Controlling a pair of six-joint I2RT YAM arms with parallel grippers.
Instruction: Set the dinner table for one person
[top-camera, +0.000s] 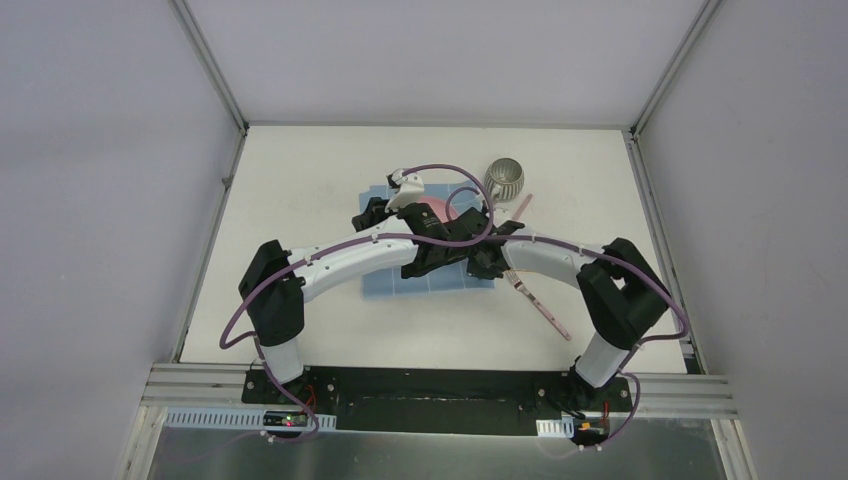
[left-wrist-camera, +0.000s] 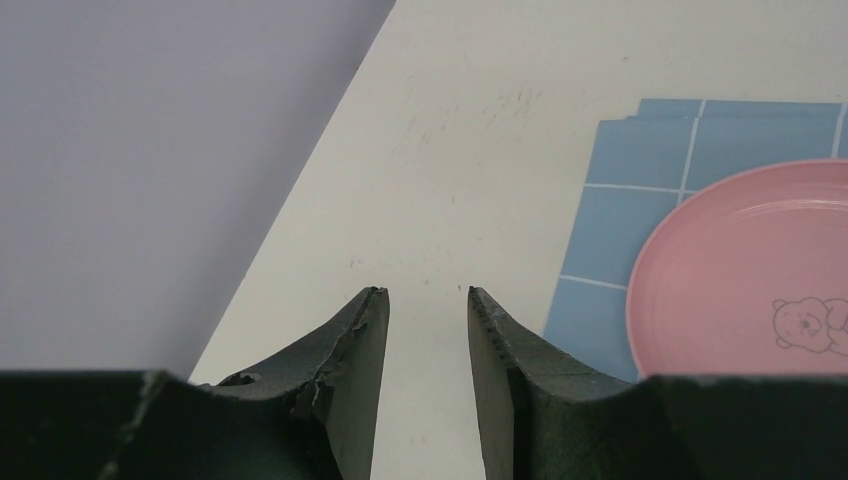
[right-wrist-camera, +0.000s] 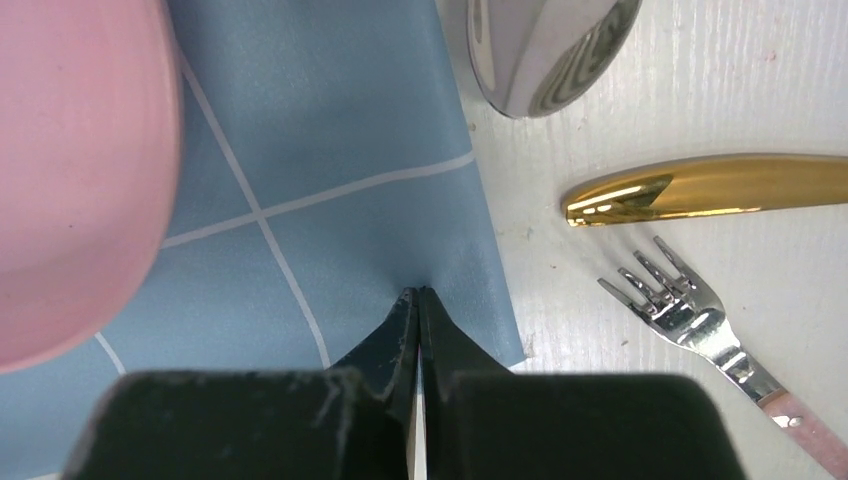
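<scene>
A pink plate (left-wrist-camera: 740, 260) lies on the blue placemat (top-camera: 420, 285), largely hidden by the arms in the top view. My left gripper stands open over bare table at the placemat's left, nothing between its fingers. My right gripper is shut, its tips on the placemat near its right edge, beside the plate, with nothing visible between them. Right of the placemat in the right wrist view lie a gold-handled utensil (right-wrist-camera: 680, 190), a fork (right-wrist-camera: 690, 315) with a pink handle, and a shiny metal piece (right-wrist-camera: 545, 50) at the top.
A ribbed metal cup (top-camera: 504, 178) stands at the back right, with a pink handle (top-camera: 525, 205) near it. The table's left and back left are clear. Grey walls (top-camera: 150, 200) bound the table.
</scene>
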